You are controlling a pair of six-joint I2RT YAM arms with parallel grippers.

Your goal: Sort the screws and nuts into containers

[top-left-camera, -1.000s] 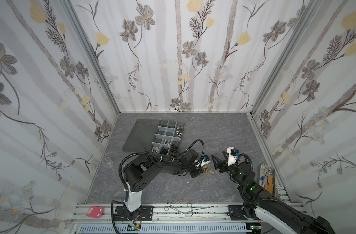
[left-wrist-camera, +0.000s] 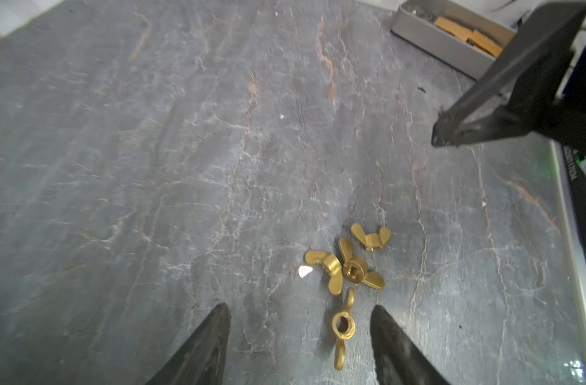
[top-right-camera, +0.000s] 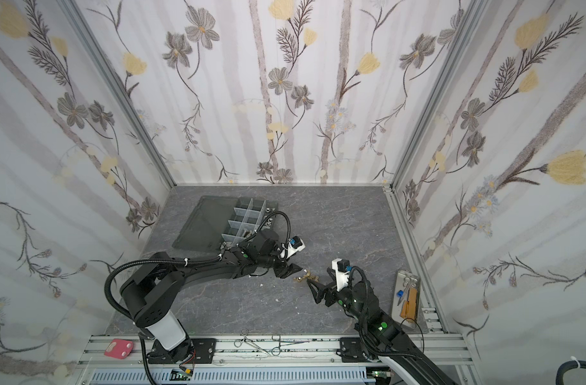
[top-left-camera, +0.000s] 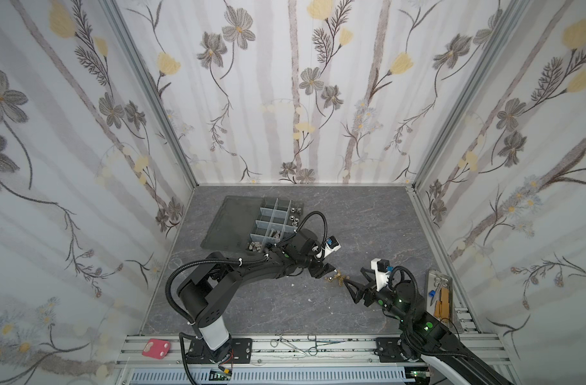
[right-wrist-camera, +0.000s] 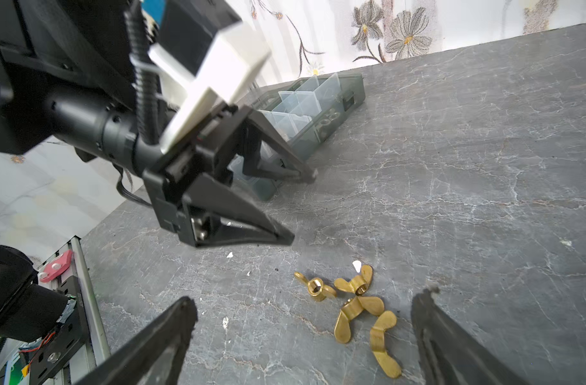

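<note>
Several brass wing nuts lie loose in a cluster on the grey table; in the left wrist view one nut (left-wrist-camera: 335, 324) sits lowest, and another nut (left-wrist-camera: 372, 241) is farthest off. My left gripper is open over the near-left side of the cluster, its fingers apart and nothing held. From the other side my right gripper is open too, with the nuts on the table in the view between its fingers; one curved nut (right-wrist-camera: 378, 349) appears close to its right finger. The divided case (top-left-camera: 275, 218) has metal hardware in some compartments, its near part hidden by the left arm.
The case's dark lid (top-left-camera: 235, 221) lies flat at its left. At the right edge stands a metal tray (top-left-camera: 432, 277) of tools. Small white scraps dot the table near the nuts. Behind the arms, the right-hand back of the table is clear.
My left gripper has drawn back up and left from the nuts. My right gripper has come down toward the table's front, beside the nuts.
</note>
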